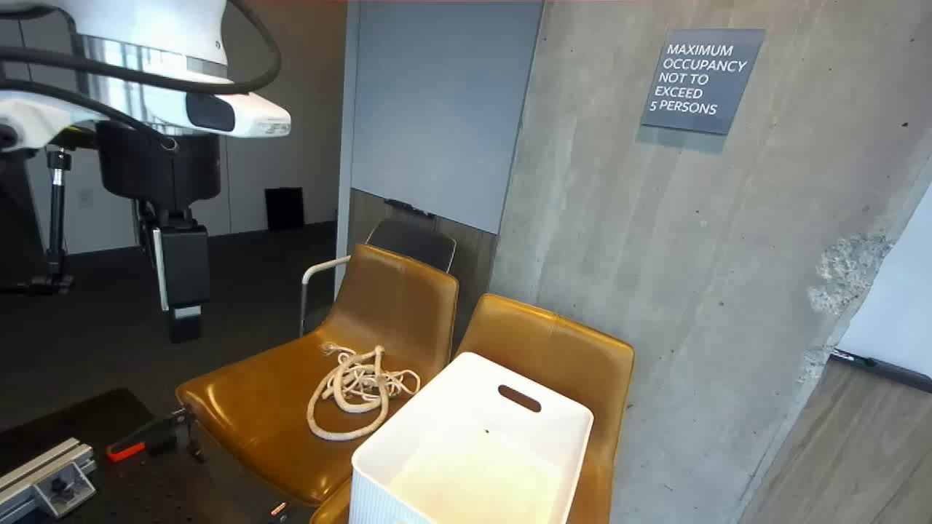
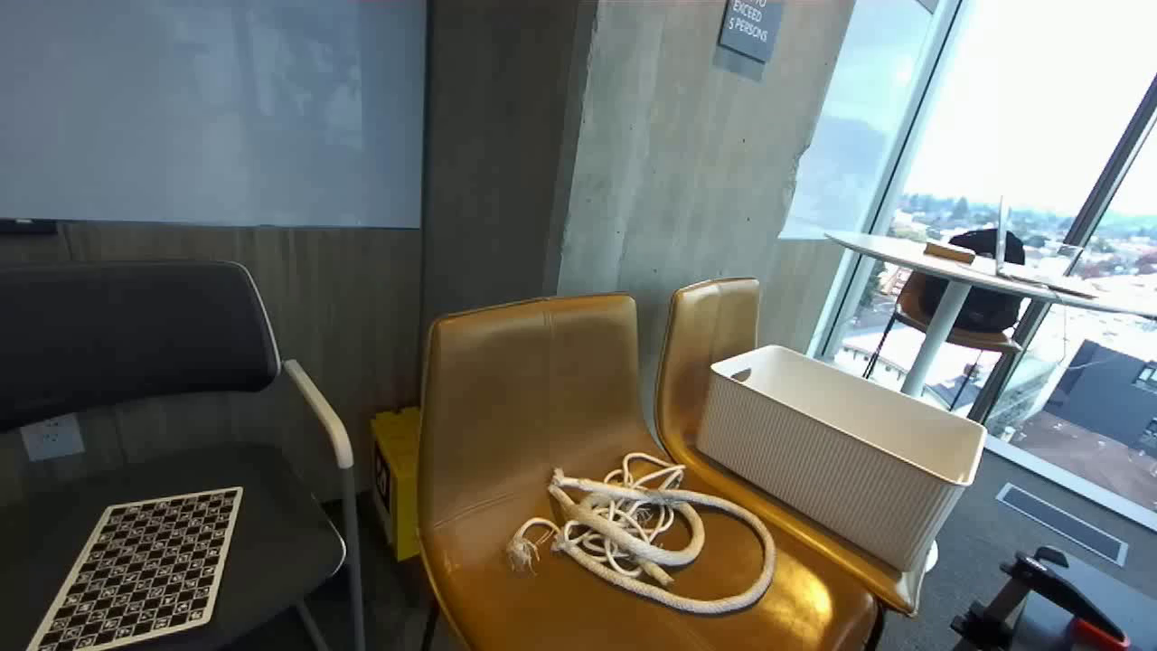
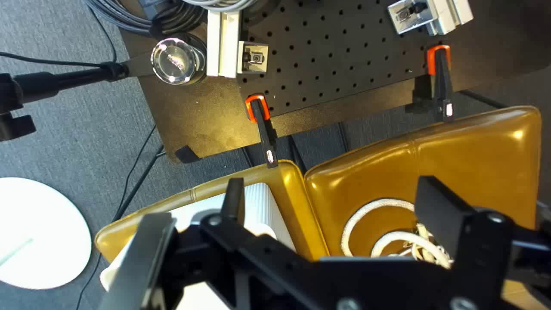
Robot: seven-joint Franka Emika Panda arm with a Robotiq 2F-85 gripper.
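A tangled off-white rope [image 1: 315,412] lies on the seat of a tan chair [image 1: 262,397]; its thick loop of rope [image 2: 694,603] shows clearly in the second exterior view. On the tan chair beside it rests a white bin [image 1: 467,393], with no objects visible on the part of its floor in view. My gripper [image 1: 184,324] hangs in the air at the upper left, above and apart from rope and bin. In the wrist view, my gripper has its fingers wide apart, with nothing between them. The gripper's body hides part of the rope [image 3: 361,212] and bin [image 3: 266,209].
A dark perforated table [image 3: 330,67] lies in front of the chairs, bearing orange-tipped clamps [image 3: 266,129], metal profiles [image 3: 223,46] and coiled cables [image 3: 124,18]. A dark chair [image 2: 119,336] carrying a checkered board [image 2: 152,564] stands to one side. A concrete wall [image 1: 681,288] rises behind.
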